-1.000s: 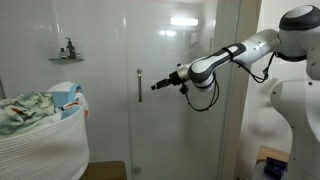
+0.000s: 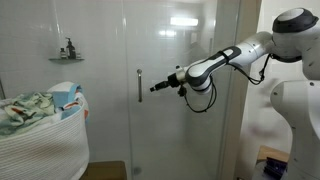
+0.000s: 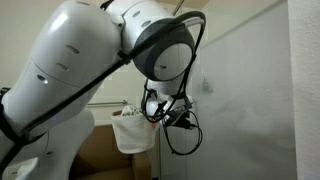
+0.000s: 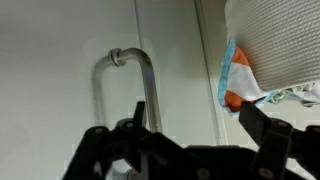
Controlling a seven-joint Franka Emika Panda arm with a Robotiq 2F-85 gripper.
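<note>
A metal bar handle [image 2: 140,87] stands upright on the glass door [image 2: 160,140]. In exterior view 1 my gripper [image 2: 154,89] points left at about the handle's height, close to its right side. It does not touch the handle. The wrist view shows the handle [image 4: 149,88] beyond the fingers, toward the left finger's side. My gripper stands open, its dark fingertips apart at the lower edge, with nothing visible held between them.
A white woven basket [image 2: 45,150] filled with towels [image 2: 28,110] stands at the left on a brown wooden surface [image 2: 104,170]. Small bottles [image 2: 70,47] sit on a wall shelf. Bare glass lies below and right of the handle.
</note>
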